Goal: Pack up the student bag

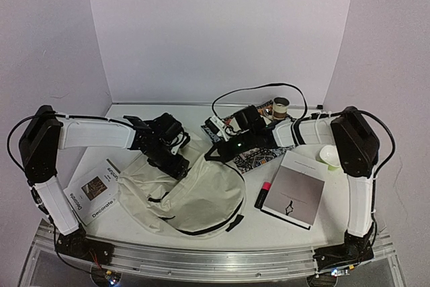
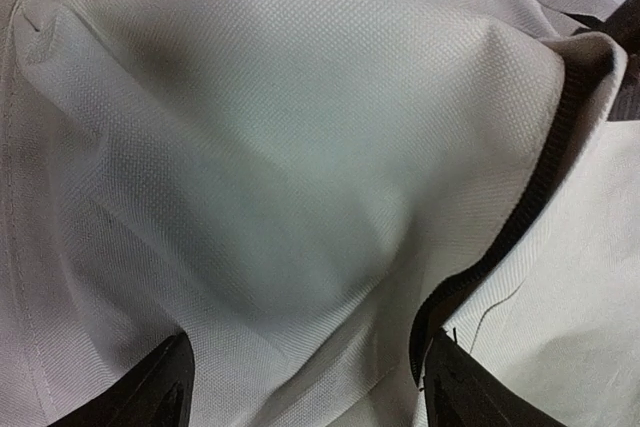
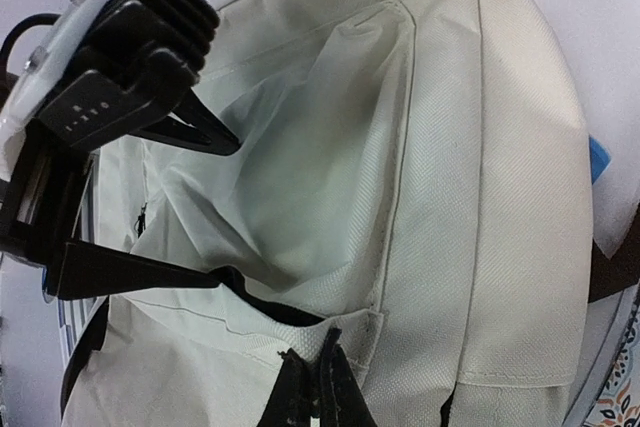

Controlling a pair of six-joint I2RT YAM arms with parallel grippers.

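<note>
The cream fabric bag [image 1: 208, 203] lies across the middle of the table with its dark-edged zip opening partly spread. My right gripper is shut on the fabric edge of that opening, which rises to a peak there. Over the opening hovers my left gripper, its fingers [image 3: 140, 269] wide apart with no object between them. The lower fingertip is close to the zip edge; whether it touches cannot be told. On the right lies a grey-and-white book [image 1: 292, 196], with a pink-capped black marker [image 1: 263, 195] alongside. Another book, "Decorate" [image 1: 94, 189], is partly beneath the bag's left side.
Behind the right arm, a patterned item [image 1: 259, 159] lies flat, partly covered by the arm. A brown-and-white jar [image 1: 280, 106] stands at the back. The white-green cup [image 1: 329, 156] sits close to the right forearm. Bare table shows along the front right.
</note>
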